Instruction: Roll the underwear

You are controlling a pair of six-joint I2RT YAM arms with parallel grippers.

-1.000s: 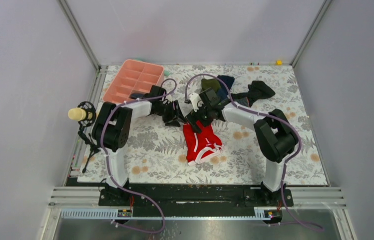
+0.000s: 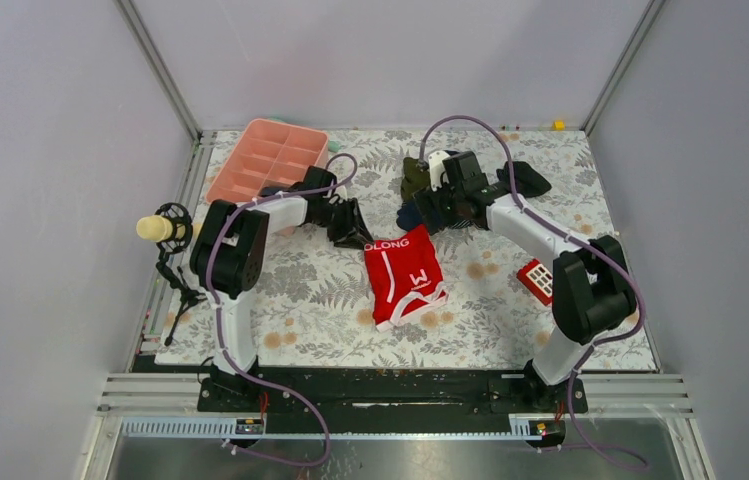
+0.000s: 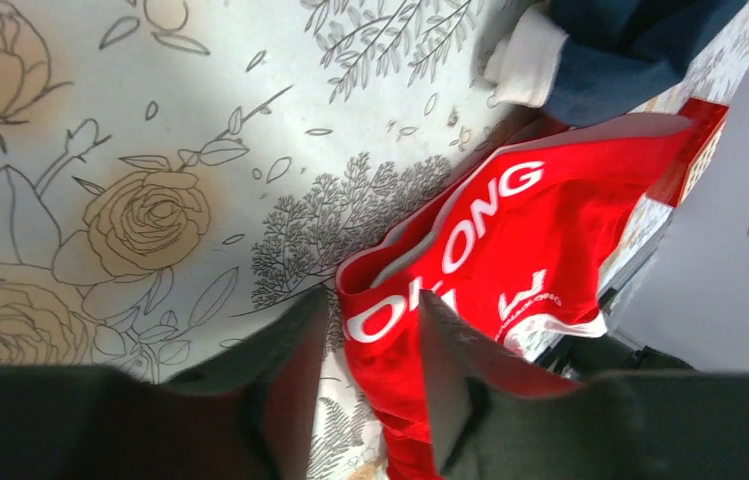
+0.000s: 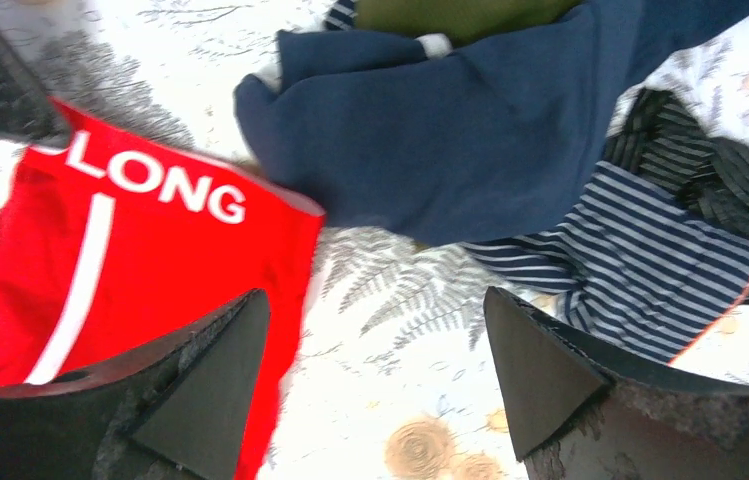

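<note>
Red underwear (image 2: 400, 280) with a white-lettered band lies spread on the floral mat, band toward the back. My left gripper (image 2: 362, 240) is at the band's left corner, its blurred fingertips part open in the left wrist view (image 3: 360, 330), over the red cloth; whether cloth is between them is unclear. My right gripper (image 2: 432, 212) is raised to the right of the band, over navy cloth (image 4: 420, 130). In the right wrist view its fingers stand part open, with nothing between them.
A pink compartment tray (image 2: 265, 160) stands back left. Olive, striped (image 4: 670, 260) and black garments (image 2: 525, 178) lie at the back right. A red object (image 2: 536, 282) is at the right. The front of the mat is clear.
My right gripper has moved right and back, off the underwear, uncovering its band. My left gripper has shifted slightly at the band's left corner.
</note>
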